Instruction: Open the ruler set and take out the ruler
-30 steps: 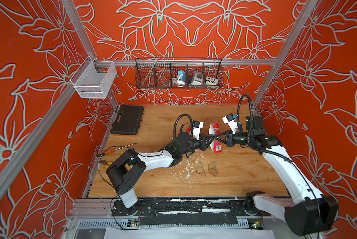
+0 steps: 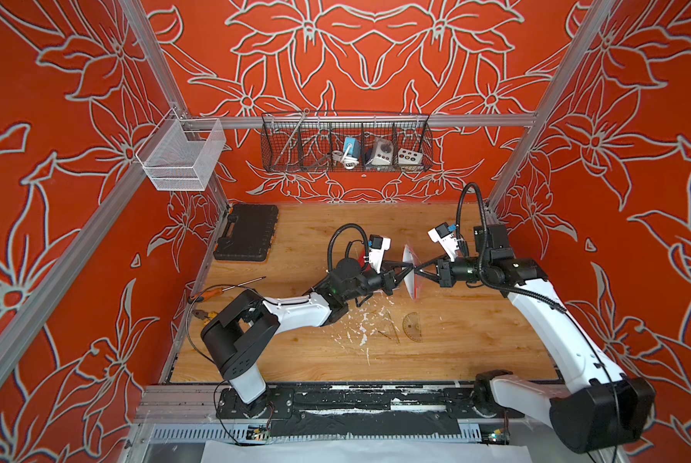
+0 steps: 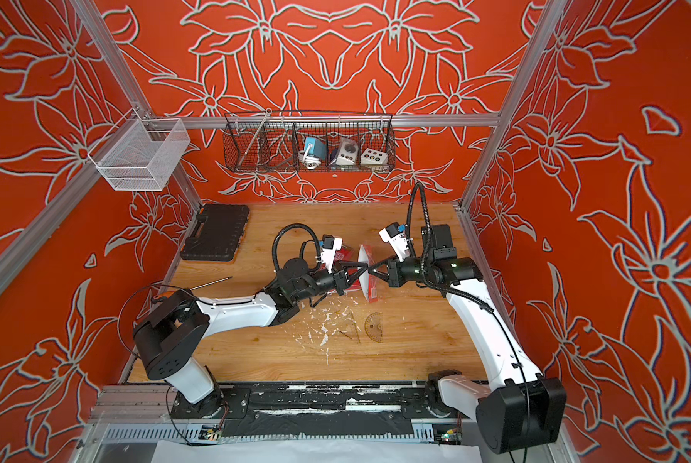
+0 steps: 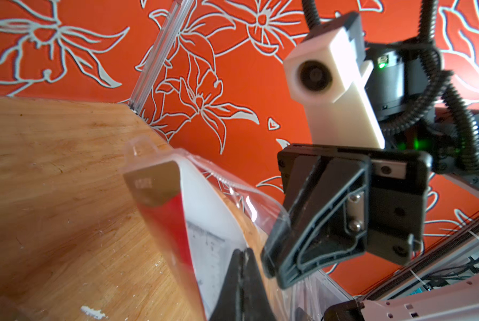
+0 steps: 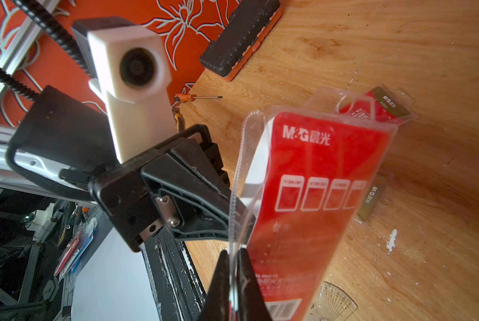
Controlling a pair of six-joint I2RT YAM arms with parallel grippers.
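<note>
The ruler set's red M&G sleeve (image 5: 314,214), with a clear plastic edge, stands on its side above the table between my grippers. My right gripper is shut on its thin plastic edge. From the other side, my left gripper is shut against the opening beside the white inner card (image 4: 212,230), with nothing seen between its fingertips. In the right wrist view, the left fingers (image 5: 188,184) reach behind the clear edge. A clear protractor (image 2: 412,327) and a thin triangular ruler (image 2: 391,328) lie on the table in front.
Other red packaging (image 5: 389,104) lies on the table behind the left gripper. At the back left is a black case (image 2: 245,231). A screwdriver (image 2: 226,288) lies at the left edge. White flecks mark the table, whose right side is clear.
The red sleeve faced the camera more about a second ago, and is now turned nearly edge-on. My left gripper shifted slightly. The right arm stays almost still.
</note>
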